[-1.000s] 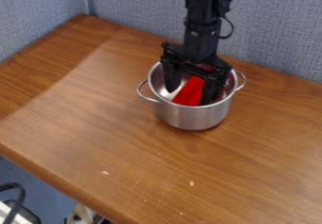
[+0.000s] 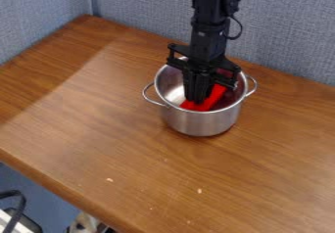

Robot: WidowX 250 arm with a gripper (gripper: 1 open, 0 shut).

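The black gripper (image 2: pixel 199 86) reaches down from above into a steel pot (image 2: pixel 197 121) with two wire handles, on a wooden table. Inside the pot a red object (image 2: pixel 214 98) shows under and beside the fingers. The fingertips are low in the pot, partly hidden, so whether they grip the red object cannot be told.
The wooden table (image 2: pixel 92 119) is clear to the left and in front. Grey padded walls (image 2: pixel 288 51) stand behind and at the left. Black cables lie at the bottom left corner.
Over the last second the gripper has closed its fingers in the pot, staying at about the same height. The pot looks unmoved.
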